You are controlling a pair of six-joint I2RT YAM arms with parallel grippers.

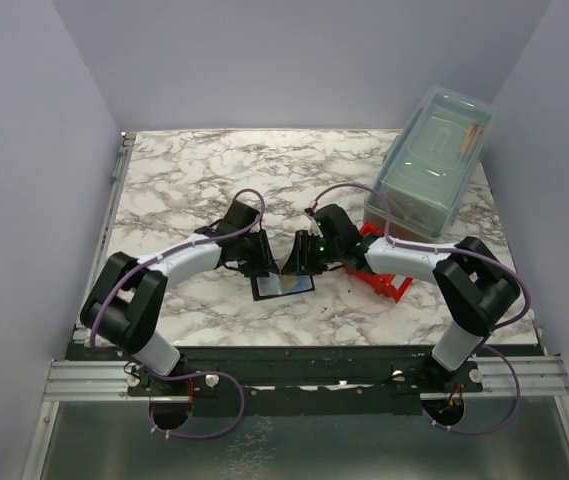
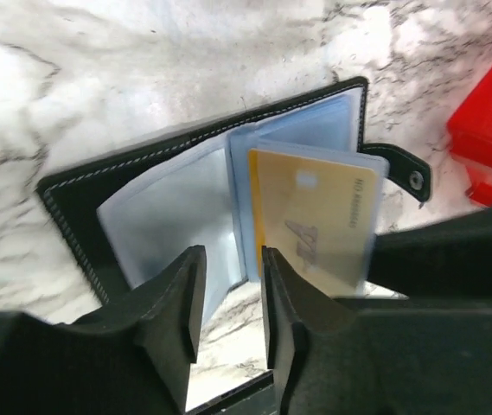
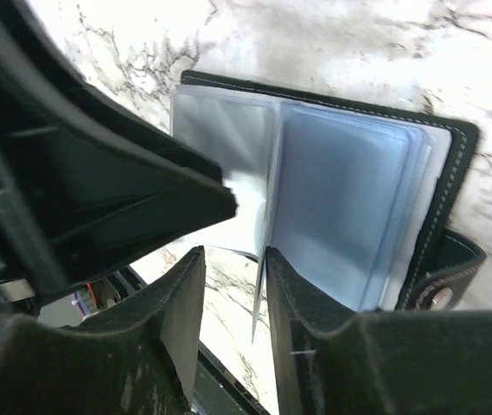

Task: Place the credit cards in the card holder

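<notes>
An open black card holder [image 1: 269, 290] with clear plastic sleeves lies on the marble between the grippers. A yellow card [image 2: 310, 212] is in one sleeve, at the middle fold. My left gripper hangs over the holder, its fingers a little apart. My right gripper is low over the fold, fingers apart, with an upright sleeve edge by one fingertip; whether it touches is unclear. In the right wrist view the left gripper's dark body covers the upper left.
A red object [image 1: 392, 283] lies just right of the holder, partly under the right arm. A large lidded plastic box [image 1: 434, 160] stands at the back right. The back and left of the marble are otherwise clear.
</notes>
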